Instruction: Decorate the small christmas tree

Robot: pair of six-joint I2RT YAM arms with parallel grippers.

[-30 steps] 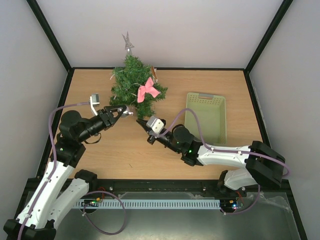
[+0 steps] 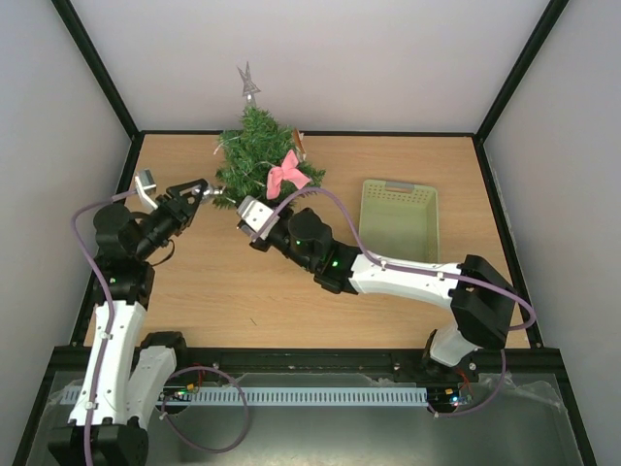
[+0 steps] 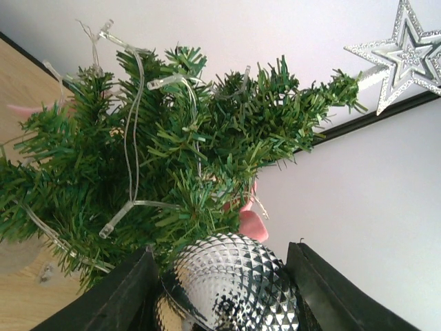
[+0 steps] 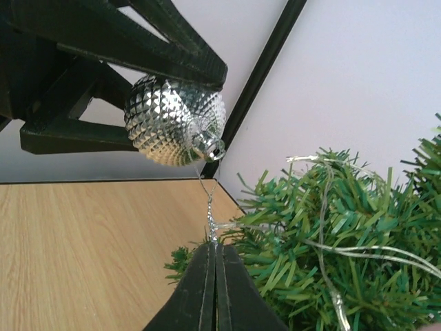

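Observation:
The small tree point(image 2: 254, 155) with silver star point(image 3: 406, 52), pink bow point(image 2: 287, 173) and clear light wire stands at the back. My left gripper point(image 2: 206, 191) is open around a silver faceted bauble at the tree's left side; in the right wrist view the bauble point(image 4: 176, 117) hangs between its fingers. My right gripper is shut at the tree's front, a thin silver string point(image 4: 210, 210) from the bauble at its fingertips.
A green basket point(image 2: 398, 218) sits at the right of the table. The front middle of the table point(image 2: 252, 301) is bare. Walls enclose the sides and back.
My left gripper and the bauble have moved left. My right gripper has moved toward the left and back, closer to the tree.

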